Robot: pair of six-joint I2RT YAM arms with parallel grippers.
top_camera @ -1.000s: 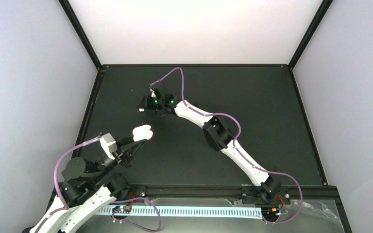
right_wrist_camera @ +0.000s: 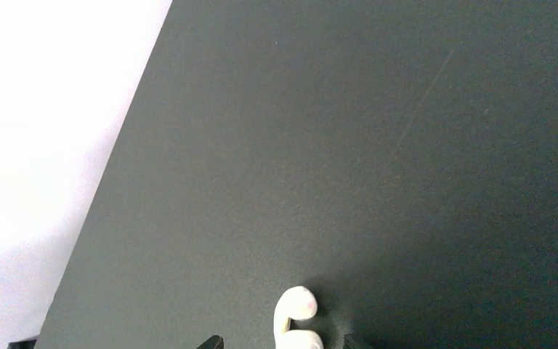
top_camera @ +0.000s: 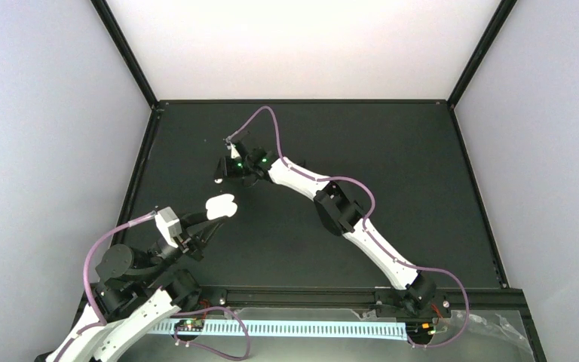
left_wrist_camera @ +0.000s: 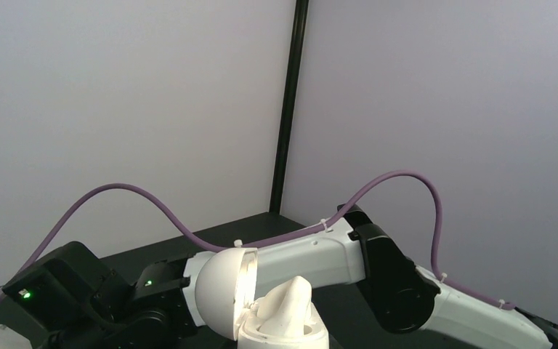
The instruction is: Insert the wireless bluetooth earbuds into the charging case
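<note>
The white charging case is held up with its lid open, my left gripper shut on it. In the left wrist view, the domed lid stands beside the case base, where one earbud sits, its stem sticking up at a slant. The left fingers are hidden in that view. Another white earbud lies on the black table in the right wrist view. My right gripper is part open, with the earbud's lower part between its dark fingertips; no grip on it shows.
Much of the black table is bare. The right arm stretches diagonally across its middle. Pale walls stand at the back and sides, and a purple cable loops above the right wrist.
The right gripper has shifted slightly toward the front left, and the white earbud at its tips shows nearer the case than before. The left arm and case have stayed still.
</note>
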